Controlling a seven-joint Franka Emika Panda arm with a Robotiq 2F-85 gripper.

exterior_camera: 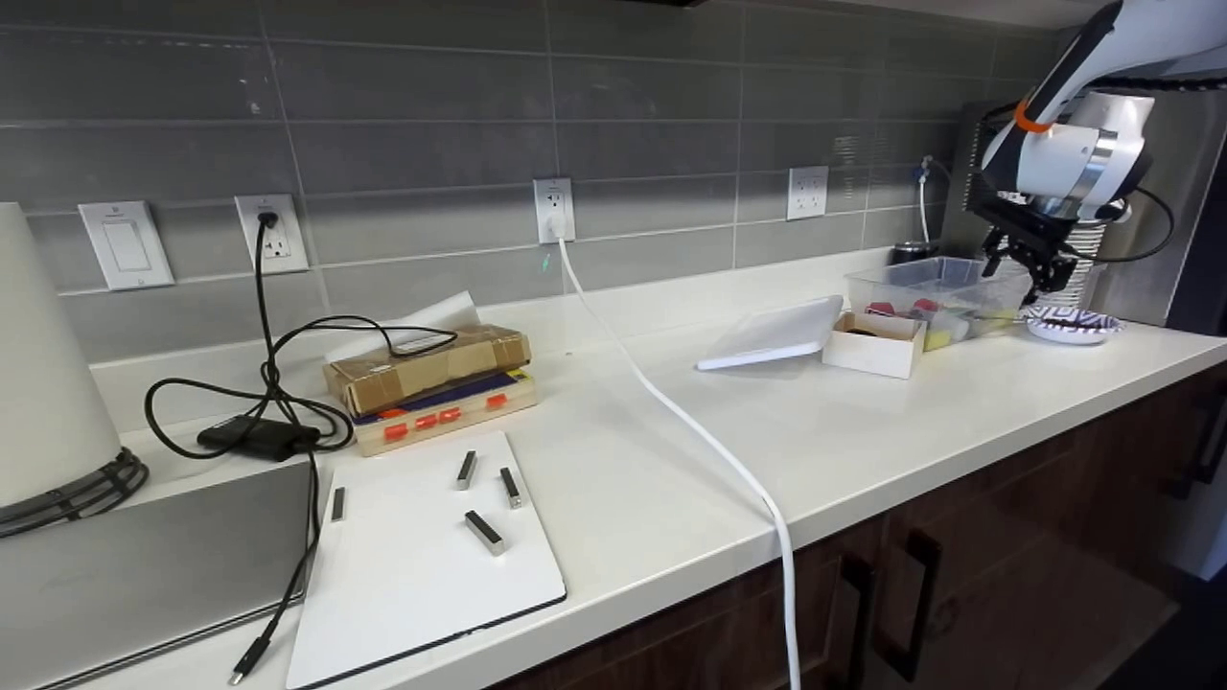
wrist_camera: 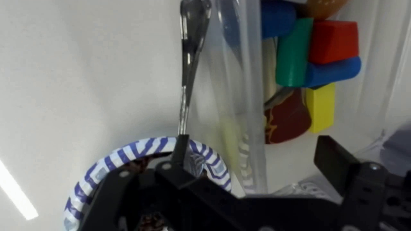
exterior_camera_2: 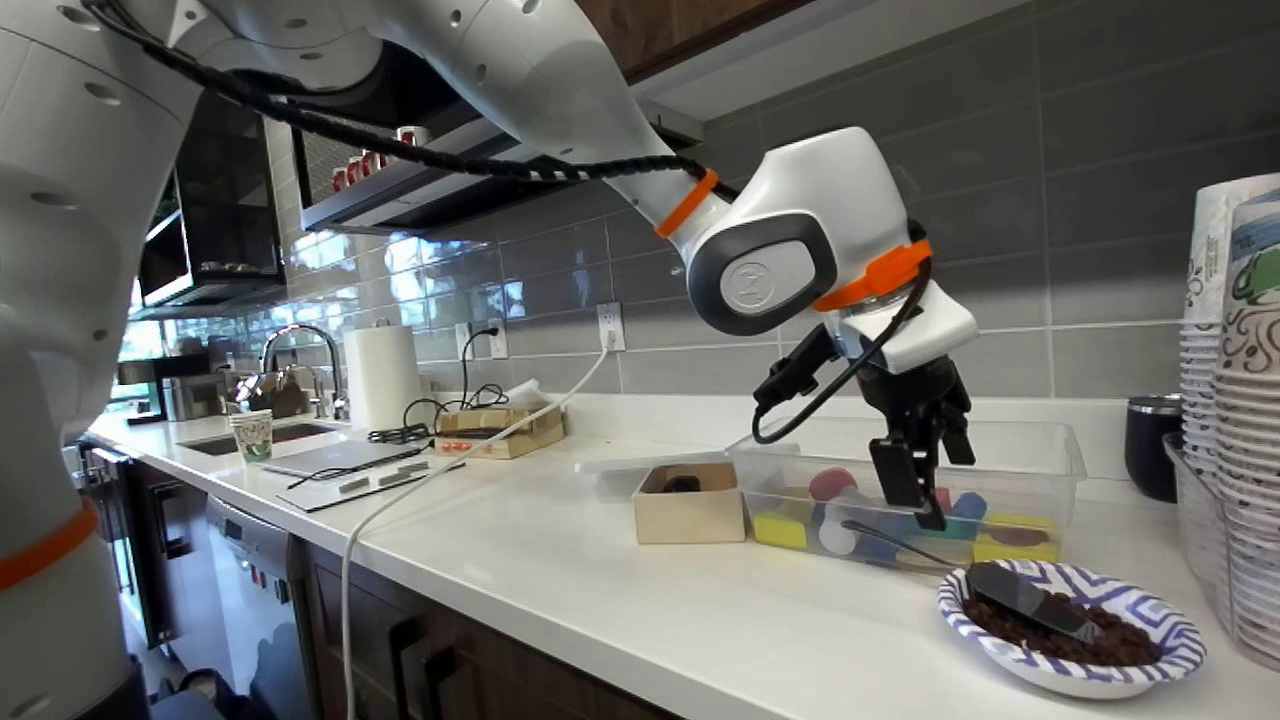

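Observation:
My gripper (exterior_camera_2: 926, 492) is open, its black fingers wide apart with nothing held between them. In the second exterior view it hangs over the clear plastic bin (exterior_camera_2: 1056, 480), left of the patterned bowl. That bowl (exterior_camera_2: 1182, 618) has a blue-and-white rim and holds dark brown bits. A utensil with a wide dark end (exterior_camera_2: 1032, 600) rests in it, and its thin metal handle (wrist_camera: 187, 77) sticks out over the rim beside the bin wall. One finger (wrist_camera: 181, 150) overlaps the bowl's rim in the wrist view; the other appears over the bin side. Part of the bowl is hidden behind the gripper.
Coloured blocks, among them a green one (wrist_camera: 291, 54) and a red one (wrist_camera: 334, 40), lie in the bin. A small open box (exterior_camera_2: 690, 516) stands beside it. Stacked paper cups (exterior_camera_2: 1236, 480) rise at the right. The counter in front (exterior_camera_2: 672, 612) is clear.

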